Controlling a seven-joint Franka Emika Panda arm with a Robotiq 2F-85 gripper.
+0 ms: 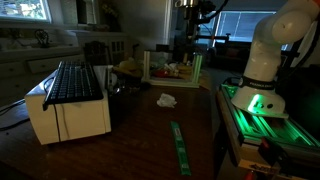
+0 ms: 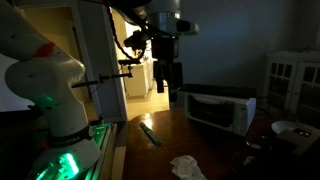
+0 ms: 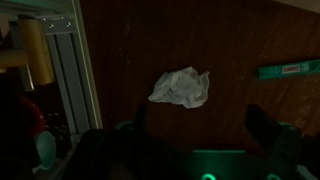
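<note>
A crumpled white tissue or cloth (image 3: 181, 88) lies on the dark wooden table, near the middle of the wrist view; it also shows in exterior view 2 at the front. Off to one side rests a green flat stick-like object (image 1: 180, 148) with a label visible from above. My gripper hangs well above the table, its dark fingers (image 3: 265, 124) spread wide and nothing between them. From the side, the gripper (image 2: 165, 88) is seen high over the tabletop, apart from everything on it.
A white toaster oven (image 2: 222, 110) with a black keyboard (image 1: 75, 83) on top stands at one side. A pale-framed rack or box (image 1: 170, 68) holding several items is at the back. Between the green object and the oven, the table is bare.
</note>
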